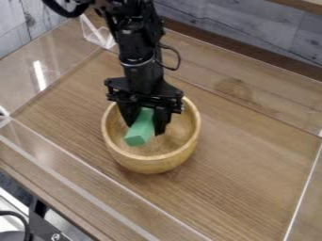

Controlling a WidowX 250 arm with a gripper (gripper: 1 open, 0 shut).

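A light wooden bowl (164, 156) sits on the wooden table. My black gripper (146, 111) is lowered over the bowl's back half, shut on a mint-green object (142, 127) that tilts inside the bowl, its lower end toward the front left. The fingertips are dark and partly hidden around the object's top.
Bare table (251, 169) spreads to the right and left of the bowl. Grey wooden walls stand at the back. A white object (98, 28) is at the upper left, and black cables lie at the lower left.
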